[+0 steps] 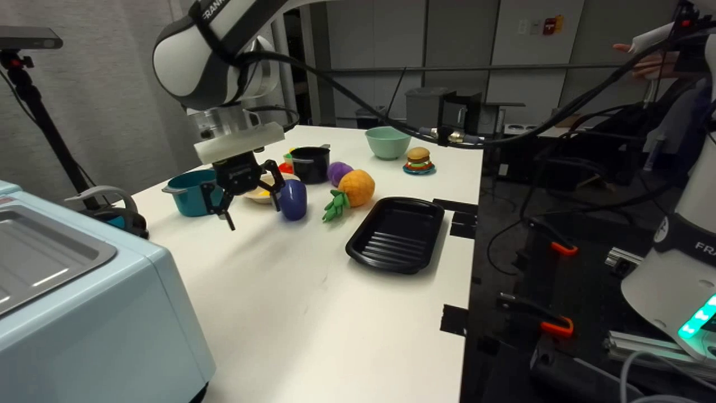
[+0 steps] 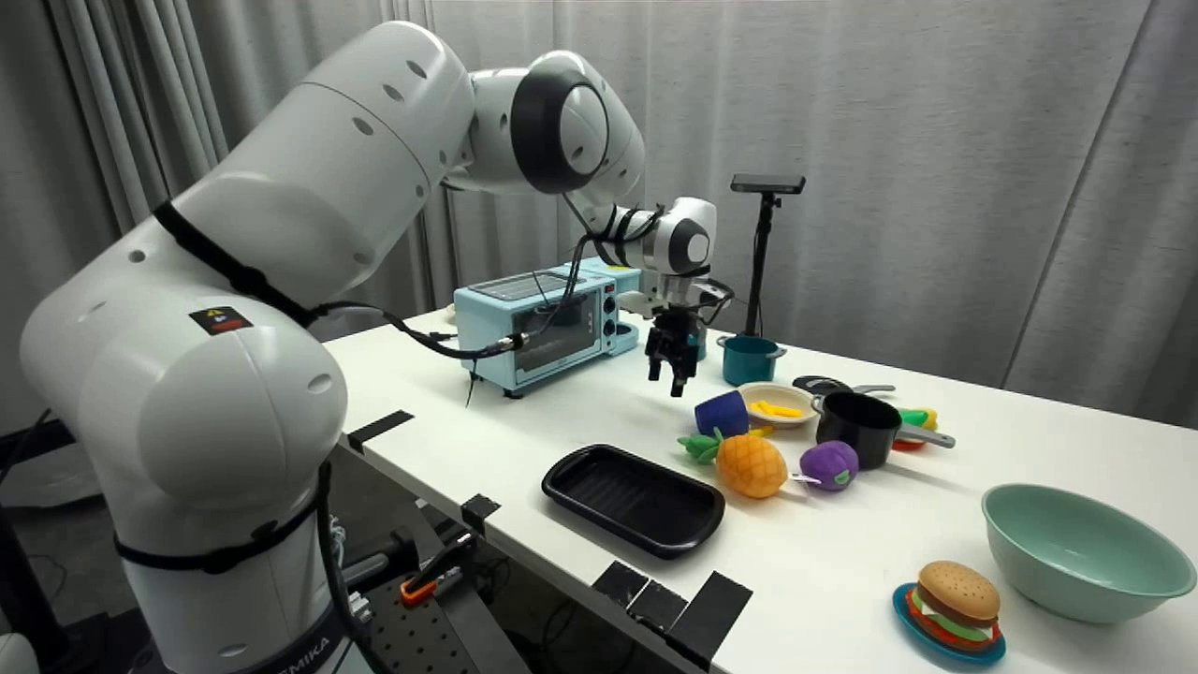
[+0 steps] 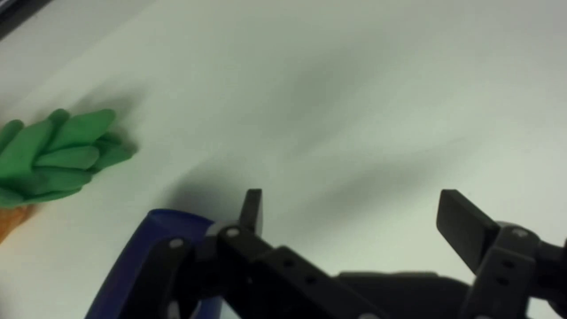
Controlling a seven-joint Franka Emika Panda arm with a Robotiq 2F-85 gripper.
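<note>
My gripper is open above the table, with nothing between its fingers; in the wrist view only bare white surface shows between its two fingertips. Close beside it a dark blue cup rests on the table, and in the wrist view the left finger partly covers this cup. Exterior view 2 shows the cup leaning by the cream bowl, which has yellow pieces in it. The plush pineapple lies just to the right of the cup, its green leaves pointing towards the front.
A black baking pan lies near the table's edge. Behind are a black pot, a purple plush, a teal pot, a green bowl and a toy burger. The blue oven borders clear table space.
</note>
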